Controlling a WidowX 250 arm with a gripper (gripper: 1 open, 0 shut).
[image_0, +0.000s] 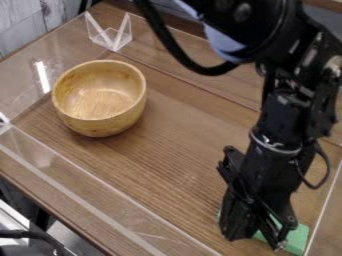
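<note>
The black gripper (254, 226) is low at the bottom right of the camera view, its fingertips down at a green object (297, 238) on the wooden table, which it partly covers. The fingers look close together; whether anything is between them is hidden by the gripper and the object beneath it.
A wooden bowl (96, 98) sits at the left. A clear plastic holder (110, 34) stands at the upper left. The middle of the table (154, 170) is bare, and the table's edge runs along the lower left.
</note>
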